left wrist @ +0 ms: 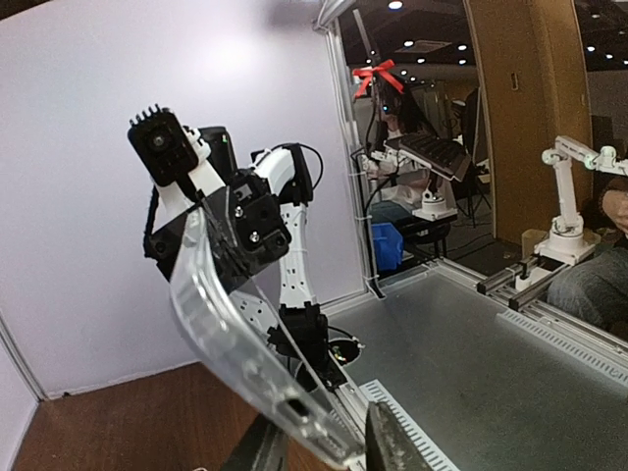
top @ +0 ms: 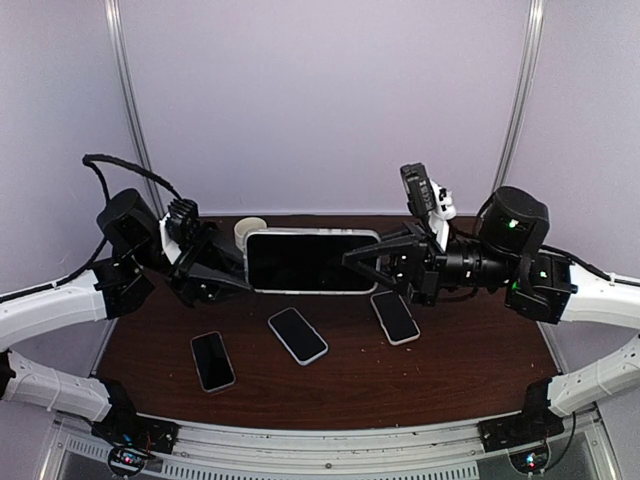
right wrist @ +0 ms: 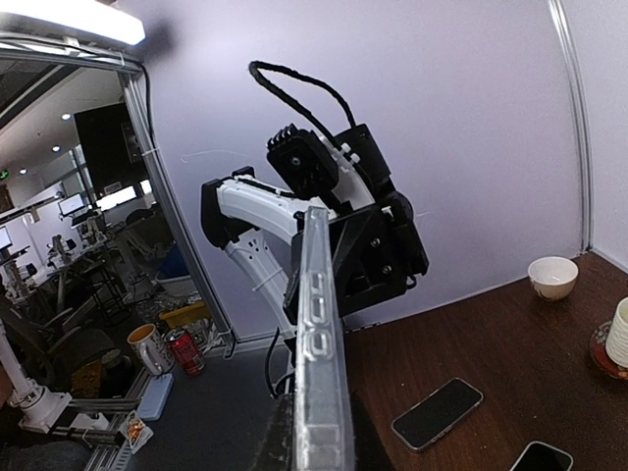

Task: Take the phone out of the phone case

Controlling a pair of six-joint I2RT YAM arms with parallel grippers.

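Note:
A phone in a clear case (top: 300, 262) is held up level in mid-air, screen facing the top camera. My right gripper (top: 365, 258) is shut on its right end; in the right wrist view the case's edge (right wrist: 319, 343) fills the middle. My left gripper (top: 235, 275) is at the left end, fingers apart; in the left wrist view the case's corner (left wrist: 304, 412) is close above its fingertips (left wrist: 383, 442). Whether they touch it I cannot tell.
Three phones lie on the table: left (top: 212, 360), middle (top: 297, 335), right (top: 394, 315). A white cup (top: 250, 226) stands behind the held phone; a white bowl (right wrist: 552, 279) shows in the right wrist view.

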